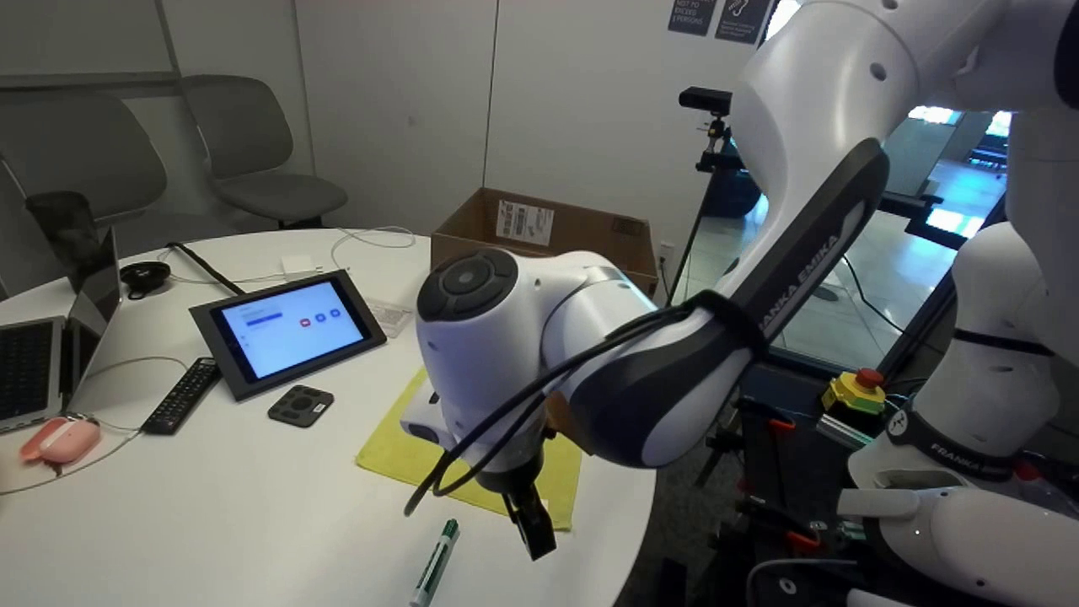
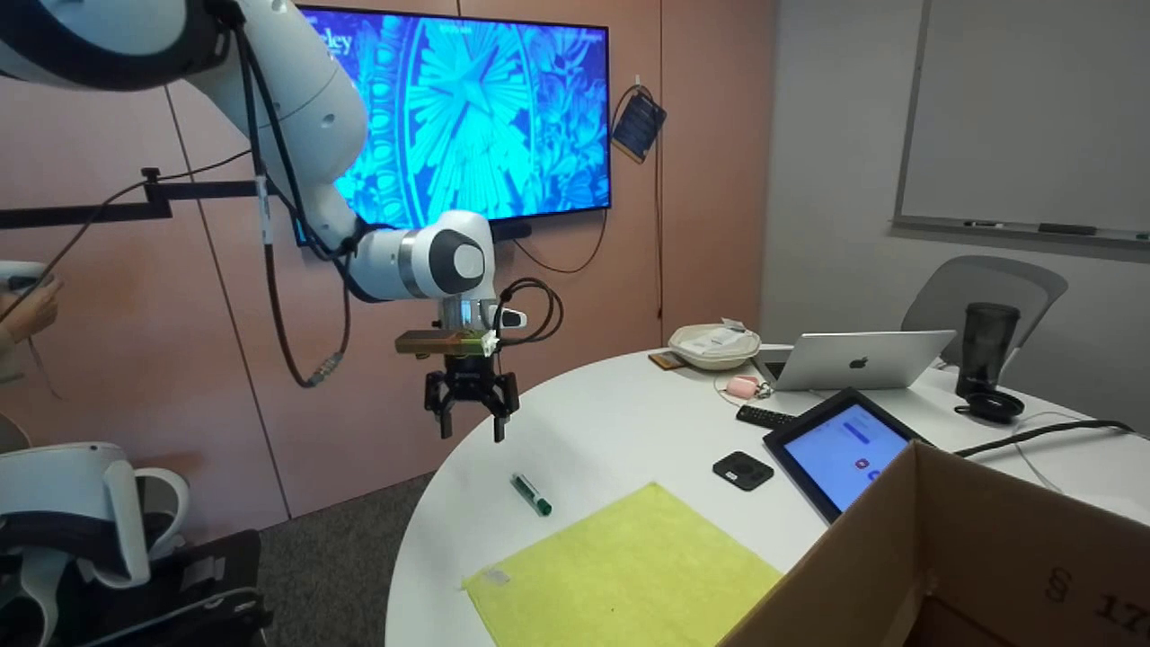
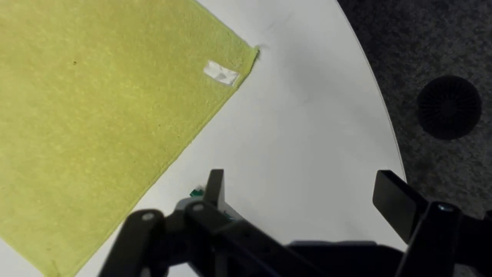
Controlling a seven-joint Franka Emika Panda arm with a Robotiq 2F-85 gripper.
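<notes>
A green-and-white marker (image 2: 530, 494) lies on the white table, just off the edge of a yellow cloth (image 2: 636, 571) spread flat. My gripper (image 2: 471, 426) hangs over the table's edge side, pointing down, its fingers wide apart and empty. In the wrist view the gripper is open, with bare table between its fingers; the left finger covers most of the marker, and only a bit of its green end (image 3: 196, 192) shows. Exterior view 1 has the marker (image 1: 436, 562) left of the gripper's fingertips and apart from them.
Behind the cloth stands an open cardboard box (image 1: 546, 224). A tablet (image 1: 291, 329), a black puck-like device (image 1: 300, 405), a remote (image 1: 182, 395), a pink case (image 1: 61, 441) and a laptop (image 1: 40, 364) occupy the left side. The table's curved edge (image 3: 383, 99) runs close to the right finger.
</notes>
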